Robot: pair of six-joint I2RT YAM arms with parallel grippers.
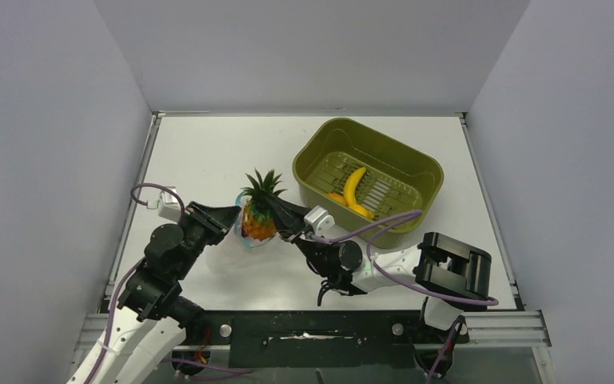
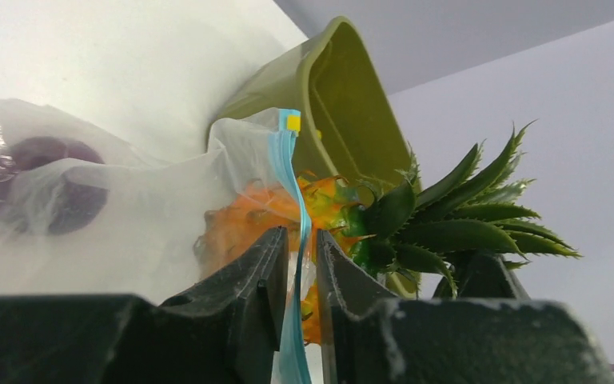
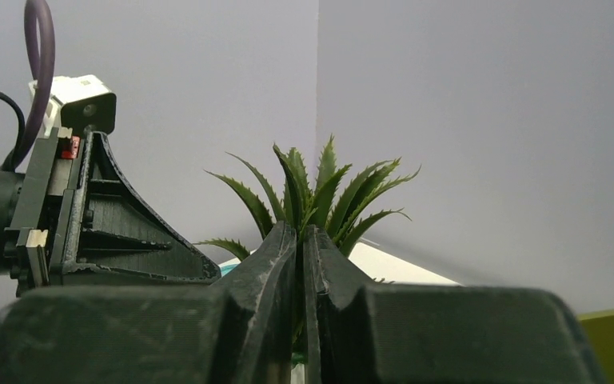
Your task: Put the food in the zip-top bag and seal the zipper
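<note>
A pineapple [image 1: 257, 216] with spiky leaves [image 3: 328, 200] is in my right gripper, shut on its leafy top, its orange body partly inside the clear bag [image 2: 64, 240]. My left gripper is shut on the bag's blue zipper edge [image 2: 286, 160], which runs between its fingertips. A dark purple round food [image 2: 52, 188] lies inside the bag in the left wrist view.
The green bin [image 1: 424, 176] at the back right holds yellow bananas [image 1: 352, 184]. White table [image 1: 200, 144] is clear at the back left. Pale walls surround the workspace.
</note>
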